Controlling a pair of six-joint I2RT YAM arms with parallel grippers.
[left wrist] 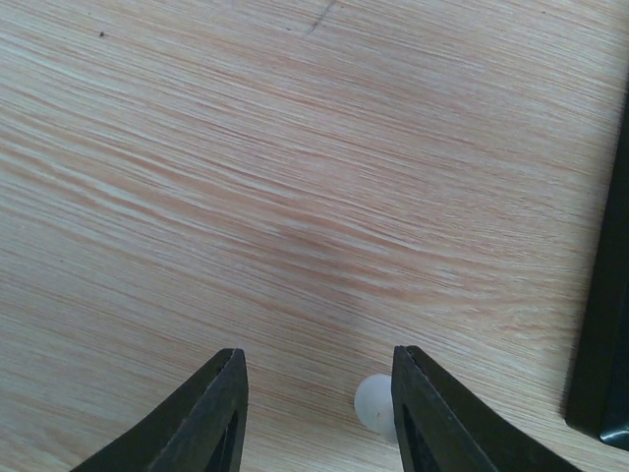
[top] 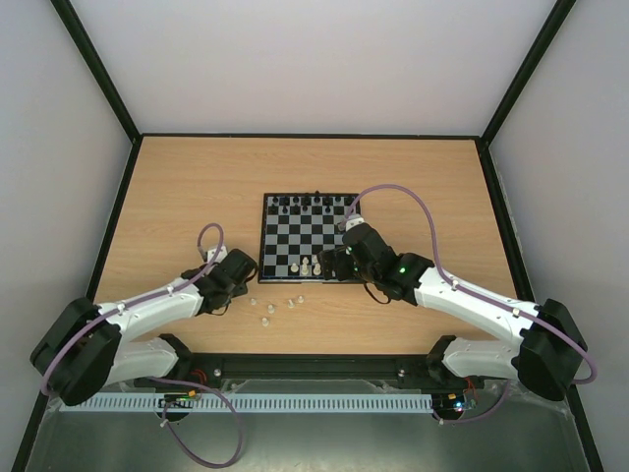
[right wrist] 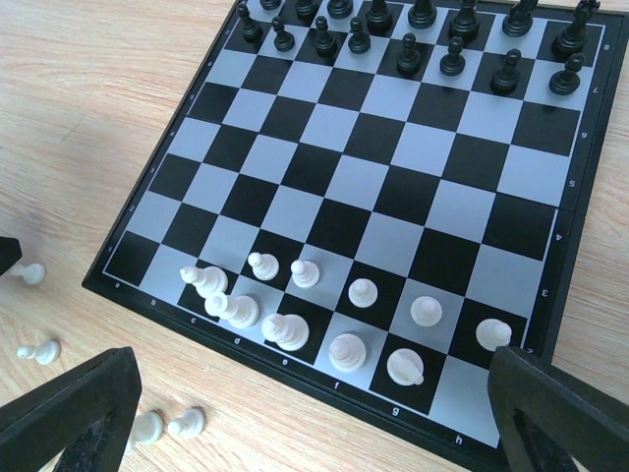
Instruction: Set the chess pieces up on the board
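The checkered chess board (right wrist: pixel 381 237) lies in the middle of the table. Black pieces (right wrist: pixel 408 56) fill its far rows, and white pieces (right wrist: pixel 285 331) stand in the near rows. In the left wrist view, a white piece (left wrist: pixel 373 401) is on the bare wood, partly hidden behind the right finger of my left gripper. That gripper is partly open, with the piece close to the finger but not clasped. Over the board's near side, my right gripper holds its fingers wide apart, nothing gripped.
Several loose white pieces (top: pixel 271 309) are scattered on the table before the board, some of them lying down, like one piece (right wrist: pixel 46 351) in the right wrist view. The board's black border (left wrist: pixel 611 324) rises right of my left gripper. Wood left of it is clear but for the white piece.
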